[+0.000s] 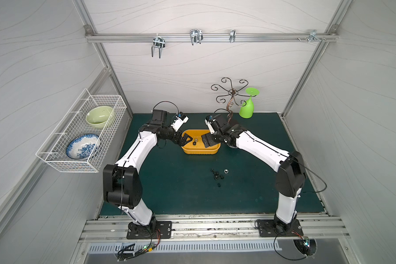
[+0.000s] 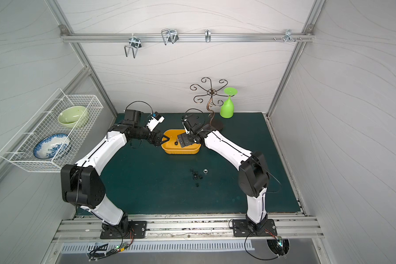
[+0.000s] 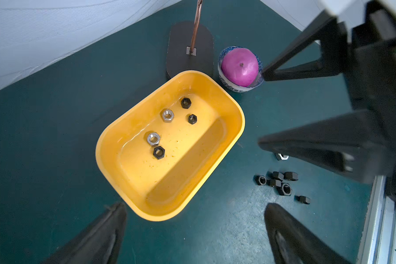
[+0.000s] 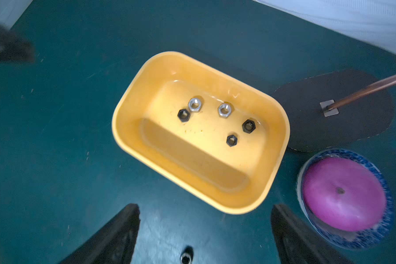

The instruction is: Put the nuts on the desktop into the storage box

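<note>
A yellow box [image 3: 136, 184] holds several silver nuts [image 4: 224, 110] and black nuts [image 4: 248, 126]. In front of it on the dark desktop lie several black nuts [image 3: 285, 189] and one silver nut [image 1: 226, 171]. My left gripper [image 1: 184, 139] hangs open over the box's left end; my right gripper [image 1: 209, 139] is open over its right part. Neither shows anything between its fingers.
A patterned bowl with a purple object [image 4: 343, 193] and a metal stand [image 4: 294, 123] are beside the box. A green vase-like object [image 1: 246, 110] stands at the back. A wire basket [image 1: 66, 165] is at the left wall. The front desktop is mostly clear.
</note>
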